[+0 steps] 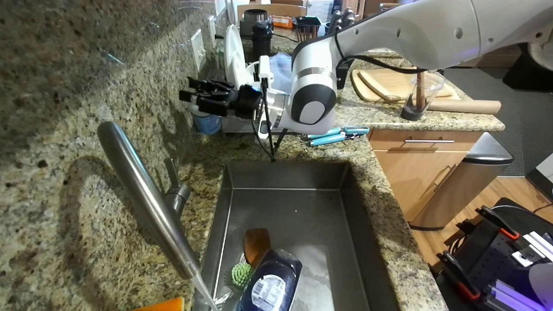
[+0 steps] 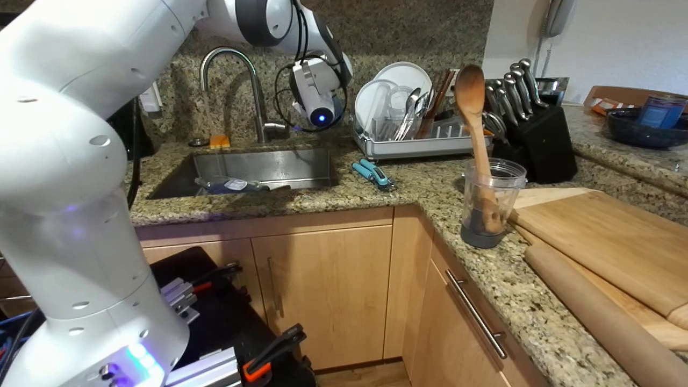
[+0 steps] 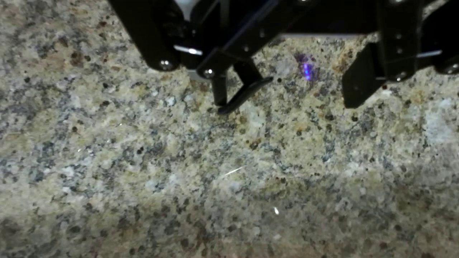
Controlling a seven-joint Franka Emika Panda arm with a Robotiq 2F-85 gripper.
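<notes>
In exterior view 1 my gripper points at the granite backsplash, beyond the far end of the sink and near the dish rack. In the wrist view the gripper is open, its fingers wide apart with the blue bottle's black spout between them, by the left finger. Below the gripper the blue bottle shows, partly hidden by it. The steel faucet arches over the sink, a pale stream of water coming from its spout. Its side handle is clear of the gripper. Exterior view 2 hides the fingers behind the wrist.
In the sink lie a dark blue bottle, a green scrubber and a wooden utensil. Teal-handled tools rest on the counter by the dish rack. The knife block stands farther right.
</notes>
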